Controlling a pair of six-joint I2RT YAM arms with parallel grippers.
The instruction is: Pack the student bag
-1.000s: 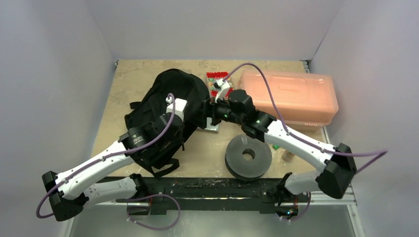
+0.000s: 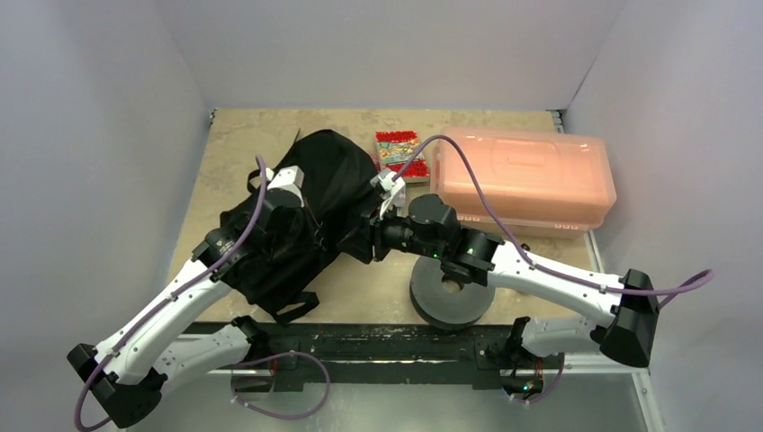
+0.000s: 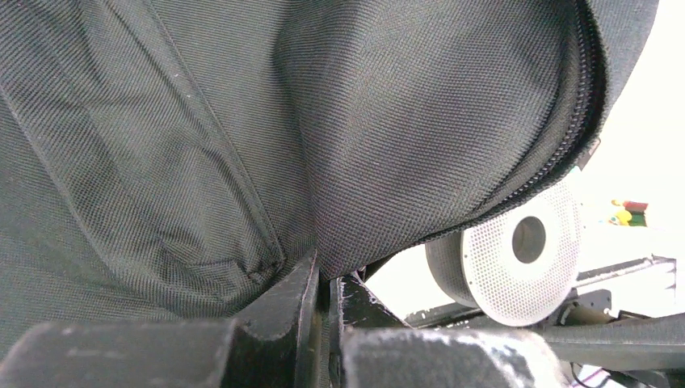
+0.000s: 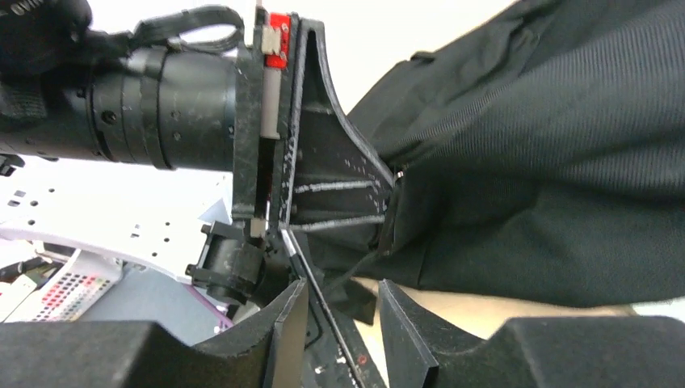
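A black backpack (image 2: 342,175) lies slumped across the left half of the table. In the left wrist view, my left gripper is shut on the backpack's fabric, where a fold with a zipper edge gathers at its fingertips. The right wrist view also has the left gripper touching the cloth from the side. My right gripper stands partly open just right of it, nothing between its fingers; the backpack (image 4: 549,234) is beyond. From above, the right gripper (image 2: 354,255) is by the bag's right side. The bag's inside is hidden.
A red-edged colourful packet (image 2: 400,142) lies behind my right arm. An orange translucent box (image 2: 531,175) fills the back right. A dark round disc with a central hole (image 2: 441,301) sits at the front middle, partly under the right arm. Bare table shows between bag and disc.
My left gripper has moved leftward, and the bag's fabric and strap have shifted left with it. The right gripper came left and toward the front, close to the left one.
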